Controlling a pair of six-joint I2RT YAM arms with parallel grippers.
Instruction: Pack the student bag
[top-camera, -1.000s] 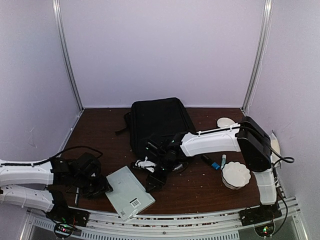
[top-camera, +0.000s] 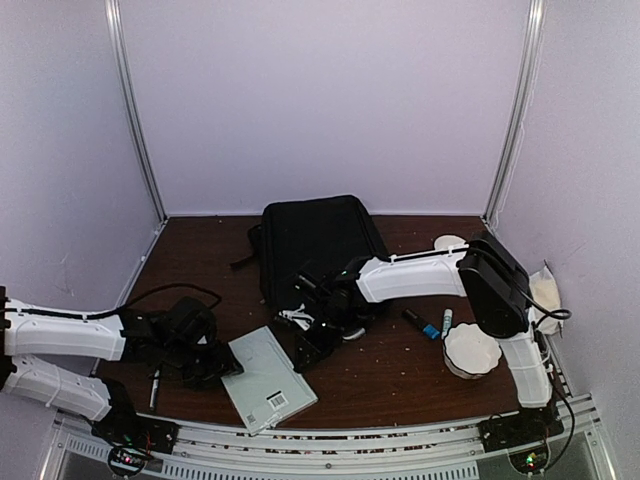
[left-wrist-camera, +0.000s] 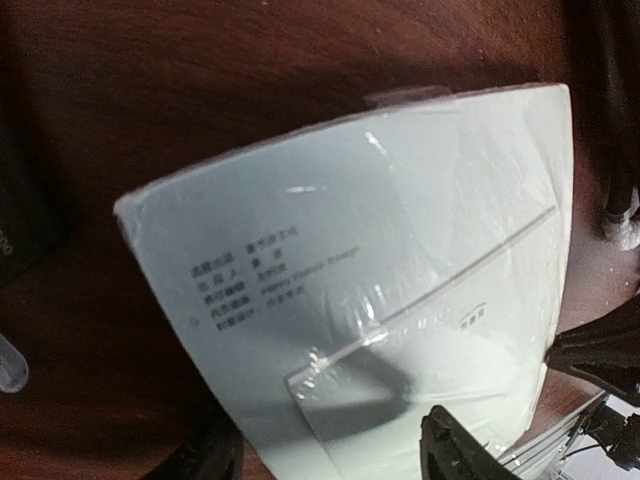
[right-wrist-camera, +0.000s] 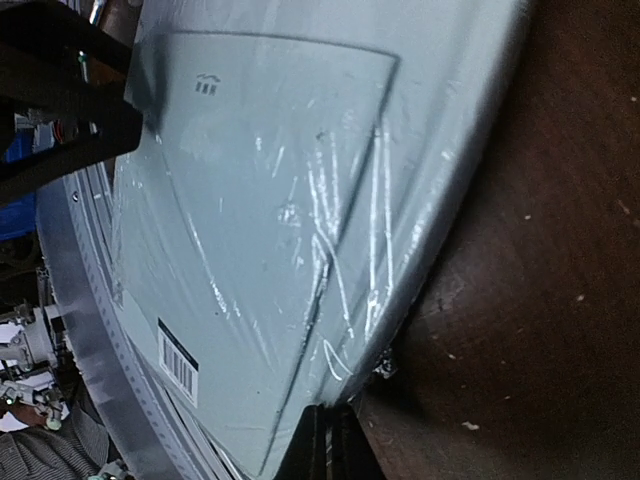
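A pale, plastic-wrapped book or folder (top-camera: 268, 375) lies flat on the wooden table. My left gripper is open over its left edge, as the left wrist view shows. My right gripper is shut at the book's opposite long edge, with nothing seen held between its fingers. A black bag (top-camera: 318, 235) lies at the back middle of the table, partly hidden by the right arm.
To the right are a dark marker with a blue end (top-camera: 420, 324), a light tube (top-camera: 447, 323) and white round items (top-camera: 471, 350). A thin pen (top-camera: 154, 391) lies at the left front. The back left is clear.
The book and my left gripper have shifted a little to the right. The right arm has shifted slightly, its gripper still by the book's edge. My right gripper has just closed without catching the book between its fingers.
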